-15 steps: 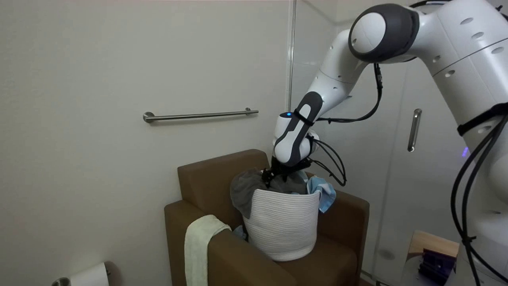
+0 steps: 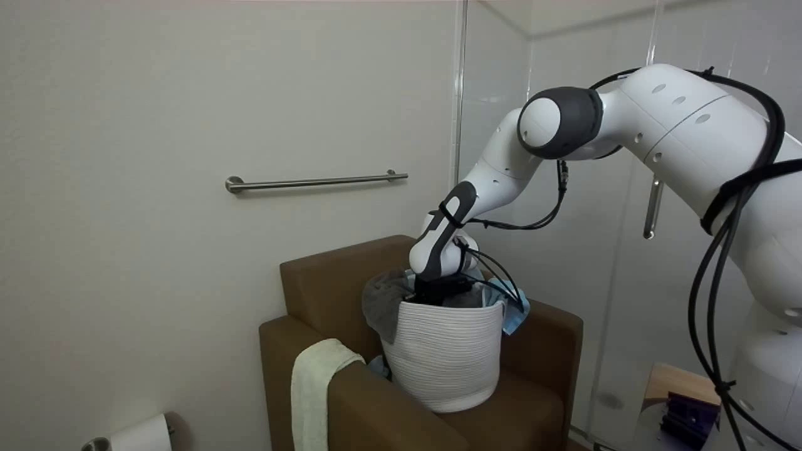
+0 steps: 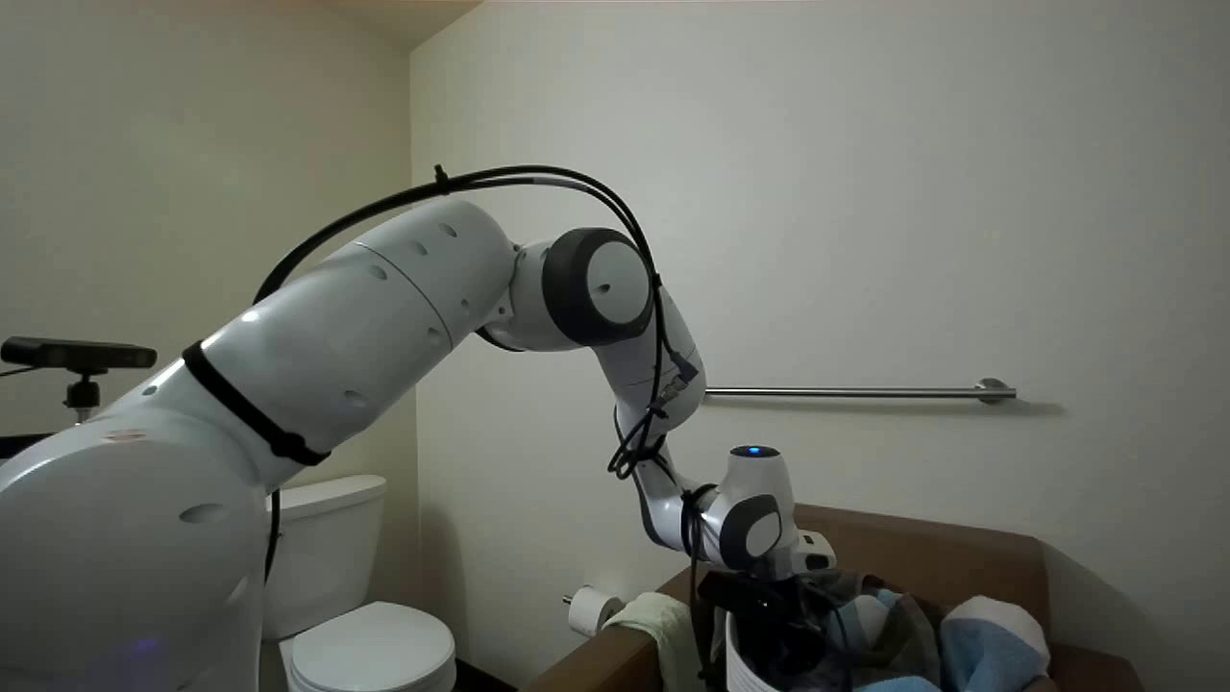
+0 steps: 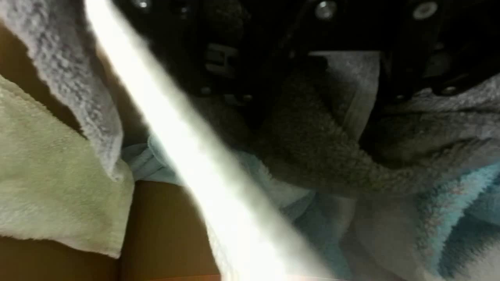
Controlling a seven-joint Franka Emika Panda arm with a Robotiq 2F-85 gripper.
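Note:
The white woven basket (image 2: 447,353) stands on the brown armchair, filled with cloths. A dark grey towel (image 2: 387,300) drapes over its left rim, and a light blue cloth (image 2: 511,304) hangs over its right. My black gripper (image 2: 442,292) points down into the basket mouth, its tips hidden behind the rim. Seen from the wrist, the gripper has its dark fingers apart, with folds of the grey towel (image 4: 323,154) between and below them. The fingertips sink into shadow and cloth, so a firm hold cannot be made out. The bright basket rim (image 4: 187,154) crosses the wrist view close by.
A pale green towel (image 2: 319,383) lies over the arm of the brown armchair (image 2: 349,270). On the wall behind is a metal grab bar (image 2: 316,183). The toilet (image 3: 369,646) and a paper roll (image 3: 593,609) stand to the left in exterior view 2.
The arm has come down and slightly left, taking the gripper from above the cloths to down among them at the rim. Basket and pale towel look nearly unmoved.

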